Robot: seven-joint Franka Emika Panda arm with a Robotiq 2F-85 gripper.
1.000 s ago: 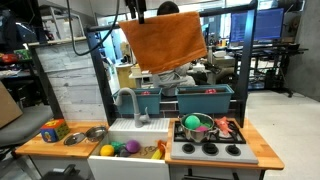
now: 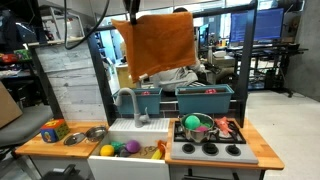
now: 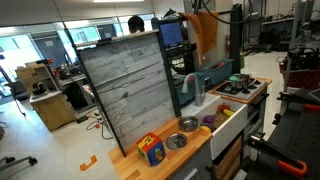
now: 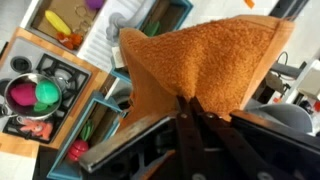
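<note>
An orange cloth (image 2: 160,45) hangs high in the air in front of the black rack, above the sink and the blue bins. In the wrist view, my gripper is shut on the orange cloth (image 4: 195,62), which spreads out beyond the fingertips and hides part of what lies below. From the side, the orange cloth (image 3: 206,34) drapes downward, touching no counter. My gripper (image 2: 132,17) shows only faintly at the cloth's upper left.
Below stand a white sink (image 2: 128,132) with toy food and a tall faucet, a stove (image 2: 213,150) bearing a pot (image 2: 198,127), and blue bins (image 2: 205,100). Metal bowls (image 3: 176,141) and a colourful box (image 3: 151,149) occupy the wooden counter. The rack's bar (image 2: 225,9) runs close by the cloth.
The cloth stays held, and the counter items look unmoved.
</note>
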